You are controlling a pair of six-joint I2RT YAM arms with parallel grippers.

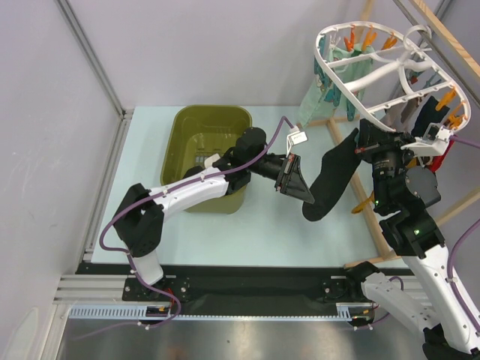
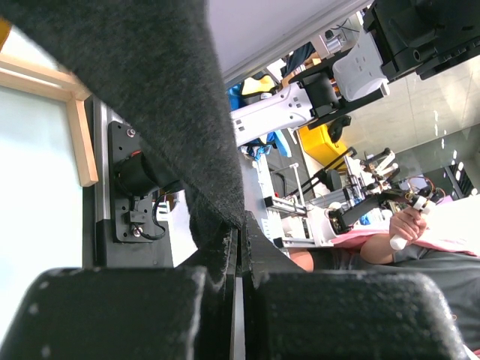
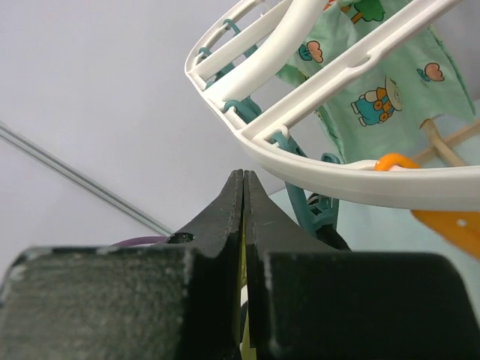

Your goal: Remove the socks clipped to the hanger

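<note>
A dark grey sock (image 1: 334, 176) slants from the white hanger (image 1: 375, 75) down to my left gripper (image 1: 310, 200). In the left wrist view those fingers are shut on its lower end, the cloth (image 2: 161, 82) stretching up and left. My right gripper is shut just below the hanger rim (image 3: 337, 180), with nothing between its fingers. To the right of its tips, outside them, a teal clip (image 3: 300, 206) hangs from the rim with dark cloth below it. That cloth is mostly hidden behind the right finger.
An orange clip (image 3: 454, 229) and a pale green patterned cloth (image 3: 379, 105) hang close by. Several other clips and cloths ring the hanger. An olive bin (image 1: 214, 112) stands behind the left arm. Wooden stand bars (image 1: 367, 217) rise at the table's right.
</note>
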